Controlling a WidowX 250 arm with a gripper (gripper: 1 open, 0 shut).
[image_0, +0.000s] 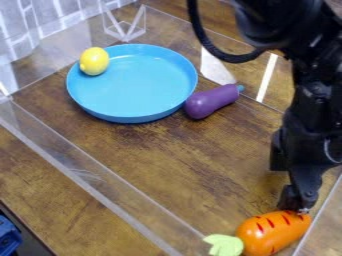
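Observation:
My black gripper is at the right of the camera view, open, low over an orange toy carrot with a pale green top. The carrot lies at the bottom right; whether a finger touches it is unclear. A purple eggplant lies right of a blue plate. A yellow egg-shaped toy sits at the plate's upper left edge.
Clear walls border the wooden surface. A white triangular piece stands behind the eggplant. A blue object is at the lower left. The middle of the surface is clear.

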